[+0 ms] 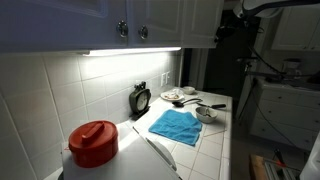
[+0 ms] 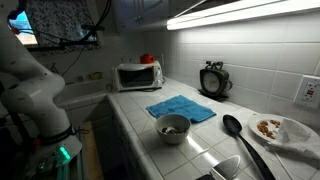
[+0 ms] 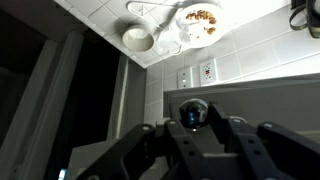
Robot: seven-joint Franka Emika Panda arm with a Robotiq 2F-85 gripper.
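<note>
In the wrist view my gripper is shut on a round, shiny cabinet knob (image 3: 192, 108). The knob stands out from a white cabinet door (image 3: 260, 98). Exterior view 1 has the row of upper cabinets along the top, with the door (image 1: 200, 22) at its far right end and my arm (image 1: 262, 18) reaching in to its edge. Too little of the fingers shows there to make out the grip. Exterior view 2 does not show the gripper.
On the counter below lie a blue towel (image 2: 186, 109), a grey bowl (image 2: 173, 130), a black ladle (image 2: 234, 128) and a plate of food (image 2: 277, 131). A red pot (image 1: 93, 144) sits on the toaster oven. A black appliance (image 2: 214, 80) stands by the wall.
</note>
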